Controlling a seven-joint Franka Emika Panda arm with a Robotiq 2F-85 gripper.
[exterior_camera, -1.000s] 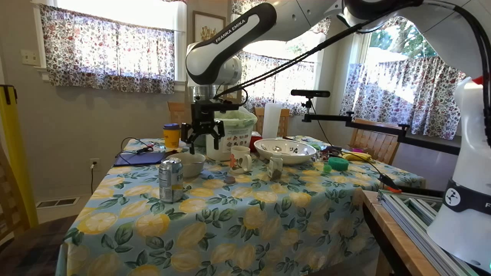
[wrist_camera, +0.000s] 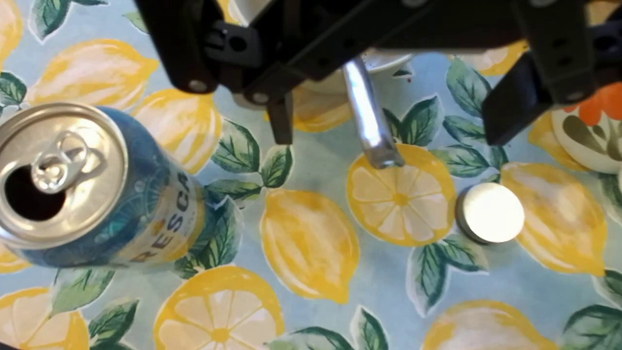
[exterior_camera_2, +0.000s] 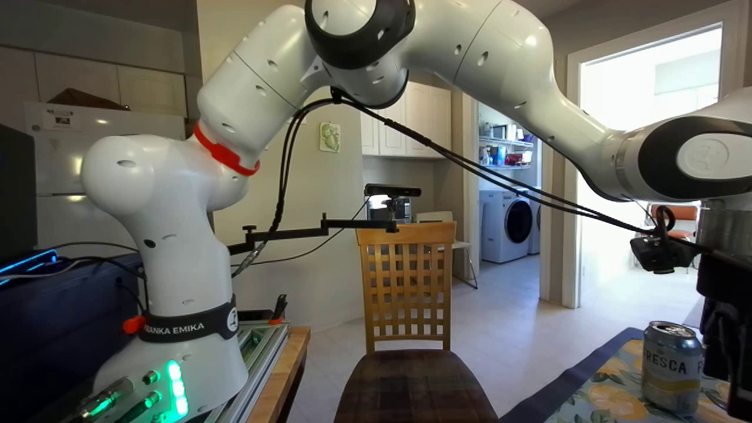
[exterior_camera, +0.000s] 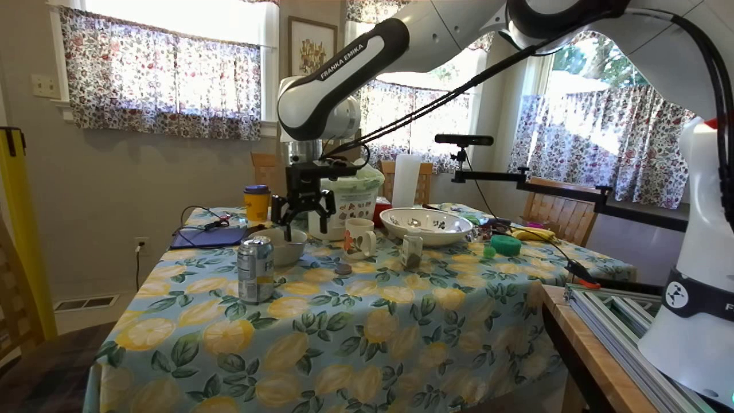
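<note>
My gripper (exterior_camera: 308,234) is open, pointing down above the table beside a pale bowl (exterior_camera: 287,249). Nothing is held between its fingers. In the wrist view a shiny metal utensil handle (wrist_camera: 370,116) sticks out over the bowl's rim and lies, in that view, between the two spread fingertips. The dark gripper body hides most of the bowl there. A Fresca can (wrist_camera: 157,204) stands upright left of the gripper, its top opened. To the right, a small round lid-like disc (wrist_camera: 493,213) rests on the cloth. A mug with an orange flower pattern (exterior_camera: 359,238) stands near the bowl.
Behind stand a white bin with a green liner (exterior_camera: 354,199) and a yellow cup (exterior_camera: 256,204). A wide patterned bowl (exterior_camera: 428,227) and a small clear shaker (exterior_camera: 411,251) are farther right. The front of the lemon-print tablecloth (exterior_camera: 330,330) is clear.
My gripper has come down a little toward the table near the bowl, still open. The objects on the table have not moved.
</note>
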